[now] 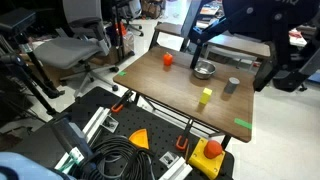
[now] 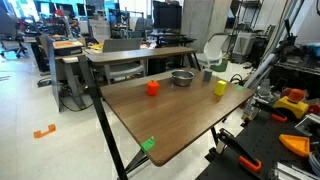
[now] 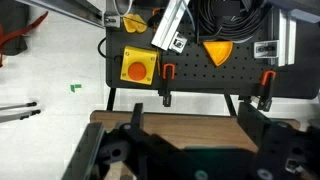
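Held high in exterior view 1, my black gripper [image 1: 229, 64] has its fingers spread wide, with nothing between them. Below it, the brown tabletop [image 1: 175, 87] carries a red-orange round item [image 1: 167, 59], a silver bowl [image 1: 203, 70], a yellow block [image 1: 205, 96] and a grey cup [image 1: 231, 85]. Exterior view 2 shows the same red-orange item [image 2: 153, 88], bowl [image 2: 182, 77], cup [image 2: 207, 75] and yellow block [image 2: 220, 88], all apart. Dark gripper parts fill the bottom of the wrist view, hiding much of the table edge [image 3: 200, 118] there.
On the black base beside the table sit a yellow box with a red button [image 3: 138, 67], an orange wedge [image 3: 218, 50], coiled black cables and red-handled clamps [image 3: 168, 73]. An office chair [image 1: 75, 50] stands behind. The table's left part in exterior view 2 is bare.
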